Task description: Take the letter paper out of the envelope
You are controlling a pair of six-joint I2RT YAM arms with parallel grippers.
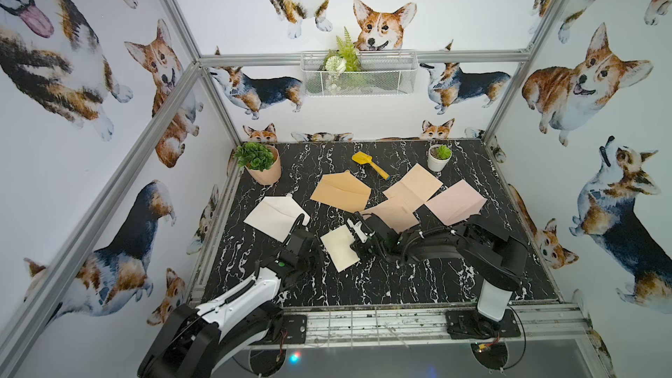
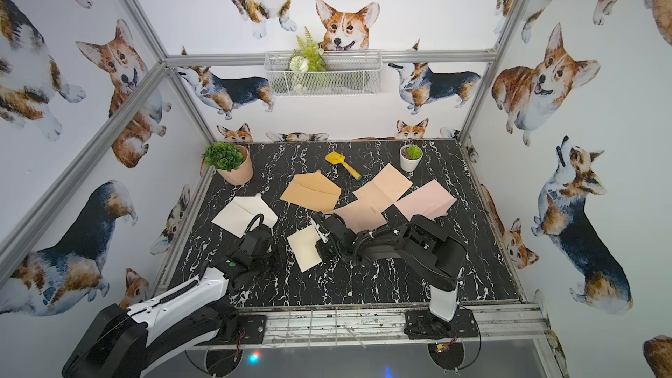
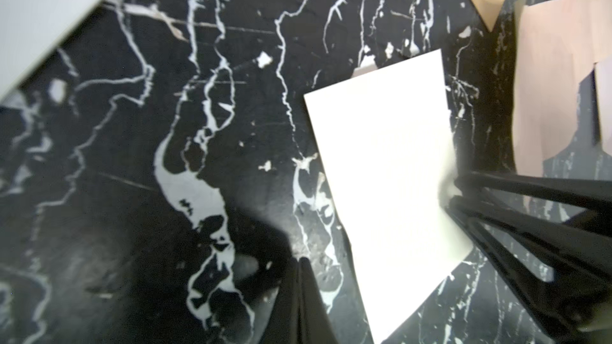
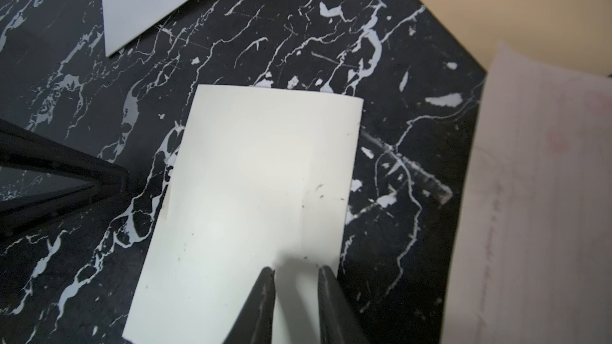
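Observation:
The folded cream letter paper [image 4: 255, 172] lies flat on the black marbled table, outside any envelope. My left gripper is shut with nothing between its fingers, to the left of the paper and clear of its edge. Over the paper's right side, my right gripper holds its two fingers apart, their shadow falling on the sheet; whether they touch it I cannot tell. A white envelope [image 1: 273, 215] with a pointed flap rests at the left, a tan envelope [image 1: 341, 191] behind the paper.
Pinkish papers [image 1: 414, 186] and a pale pink envelope [image 1: 456, 203] lie to the right. A yellow scoop [image 1: 371, 163], a large potted plant [image 1: 260, 162] and a small one [image 1: 439, 158] stand at the back. Bare table lies in front of the paper.

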